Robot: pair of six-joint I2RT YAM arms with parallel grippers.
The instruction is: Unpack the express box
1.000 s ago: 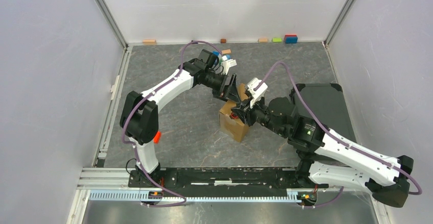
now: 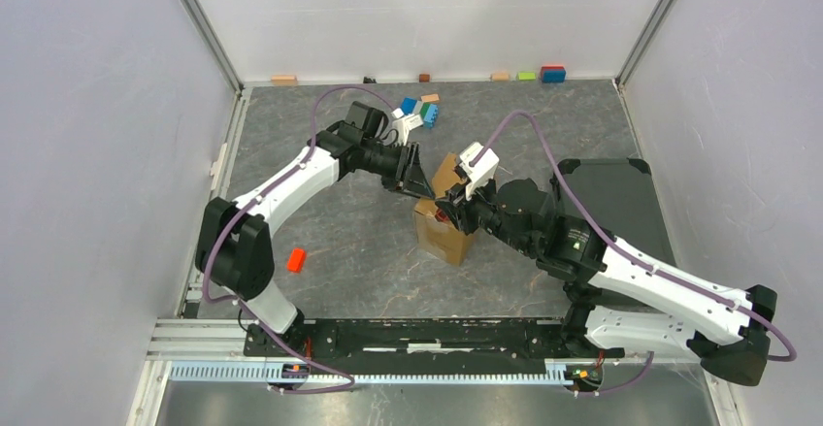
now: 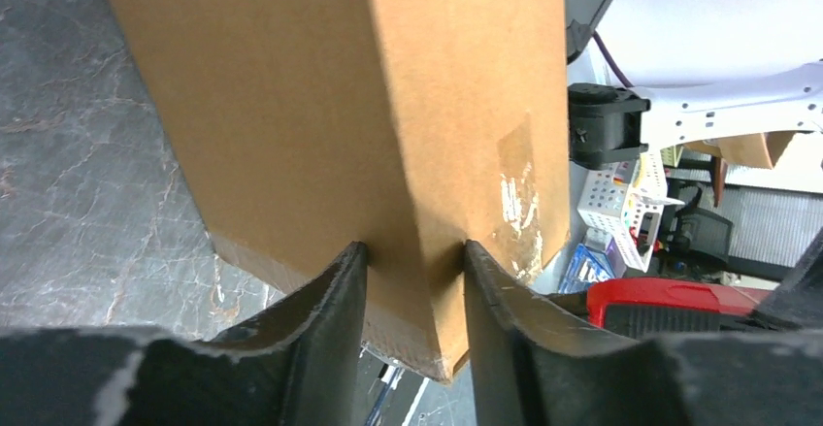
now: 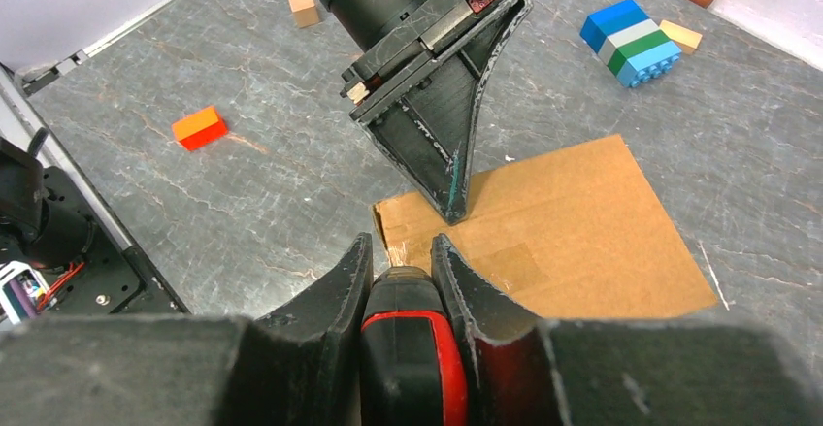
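A cardboard box (image 2: 442, 240) stands at mid table, tilted in the wrist views. My left gripper (image 2: 419, 193) is at its upper left edge; in the left wrist view its fingertips (image 3: 351, 261) are apart at a corner of the cardboard (image 3: 262, 125). My right gripper (image 2: 448, 208) is beside it at the box's top, shut on a black and red cutter, whose red body also shows at lower right of the left wrist view.
Stacked toy bricks (image 4: 631, 43) lie behind the box, an orange brick (image 2: 296, 260) at front left, small blocks along the back edge. A dark grey pad (image 2: 611, 203) covers the right side.
The left arm has drawn back toward the left, its gripper shifting a little left along the box. The right arm moved slightly left earlier and is now nearly unmoved.
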